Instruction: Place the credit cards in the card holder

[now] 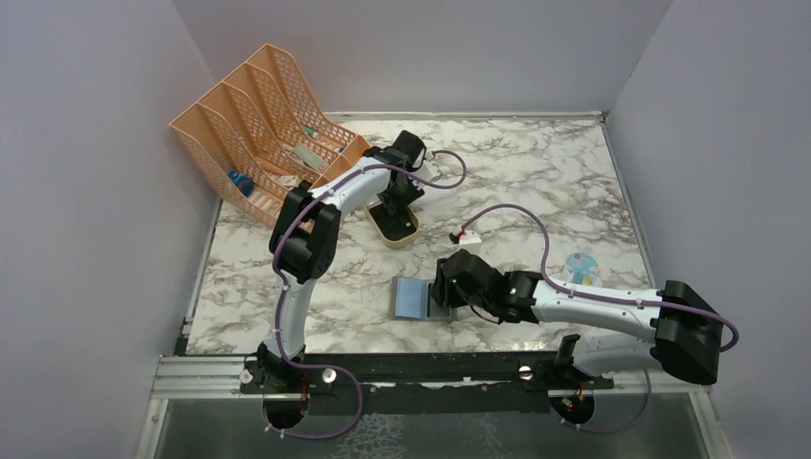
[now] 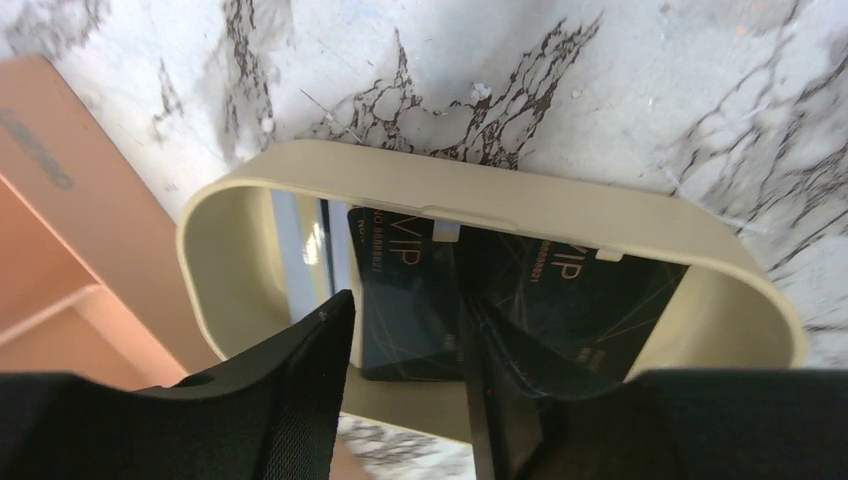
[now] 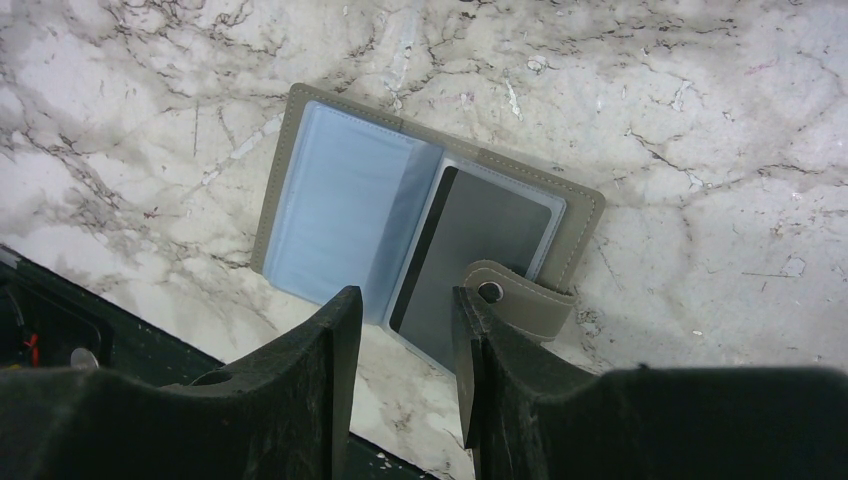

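Note:
Two black VIP cards, one on the left (image 2: 405, 300) and one on the right (image 2: 570, 300), lie in a cream oval tray (image 2: 480, 190). Above them hovers my left gripper, its fingers parted with bare space between and the left card seen through the gap. The card holder (image 3: 420, 220) lies spread out on the table, light-blue sleeve on one side. Behind its other clear sleeve is a dark panel (image 3: 470, 240), partly under a snap strap (image 3: 525, 300). My right gripper hangs over the holder's near edge, open and empty.
A tilted orange rack (image 1: 277, 105) holding several items stands at the back left, close against the tray. A blue round sticker (image 1: 581, 266) is at the right. The marble table's back right is clear.

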